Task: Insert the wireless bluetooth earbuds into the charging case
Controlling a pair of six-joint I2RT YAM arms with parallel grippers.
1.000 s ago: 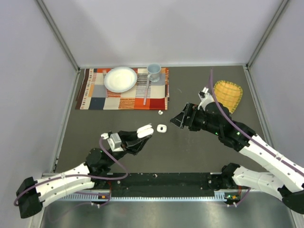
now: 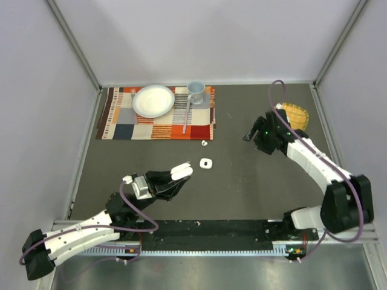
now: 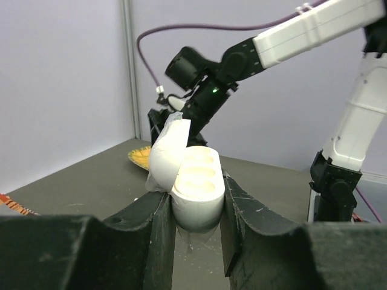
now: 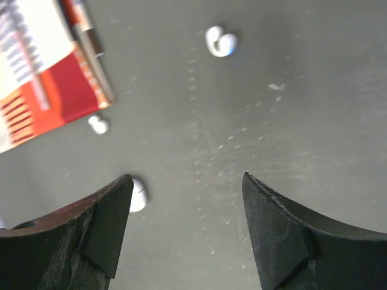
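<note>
The white charging case [image 3: 197,181], lid raised, is held upright by my left gripper [image 2: 175,184], shut on it low in the top view's middle-left; its empty-looking slots face up. My right gripper [image 2: 253,136] is raised over the right of the table, fingers apart, nothing between them in the right wrist view. Below it, one earbud [image 4: 221,42] lies on the bare table and another small white earbud [image 4: 98,124] near the mat's corner. A white square piece [image 2: 205,163] lies at mid table, partly behind a finger in the right wrist view.
A striped placemat [image 2: 109,130] with plate [image 2: 153,101], cutlery and mug [image 2: 196,92] fills the back left. A yellow pad [image 2: 296,115] lies back right, partly behind my right arm. The middle and front of the table are largely clear.
My right gripper has moved toward the back and right, away from the table's middle. My left gripper, with the case, has shifted slightly left.
</note>
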